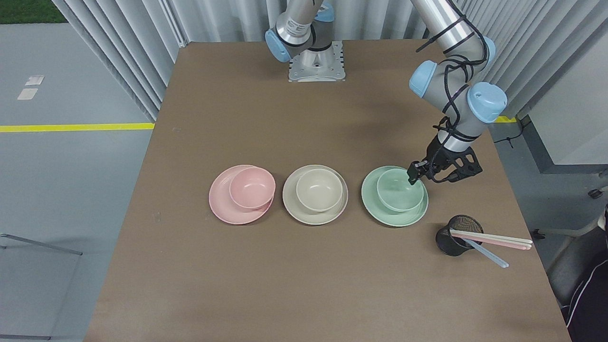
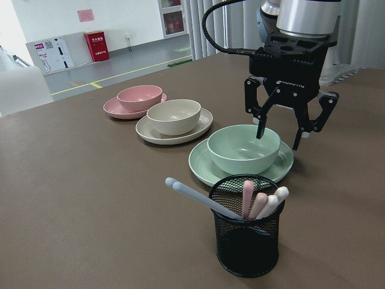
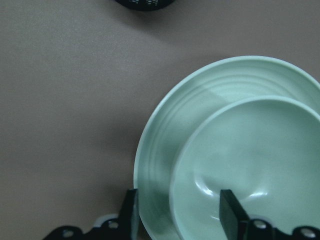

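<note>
A mint green bowl (image 1: 399, 194) sits on a green plate (image 1: 373, 202), right of a cream bowl (image 1: 319, 191) and a pink bowl (image 1: 251, 188), each on a matching plate. My black gripper (image 2: 278, 138) is open just above the green bowl's back rim. In the wrist view one finger (image 3: 232, 217) is over the bowl's inside and the other (image 3: 127, 215) outside, beside the plate's rim; nothing is held.
A black mesh cup (image 1: 450, 242) with several chopsticks and sticks stands in front right of the green plate. The table (image 1: 285, 273) is clear in front and to the left.
</note>
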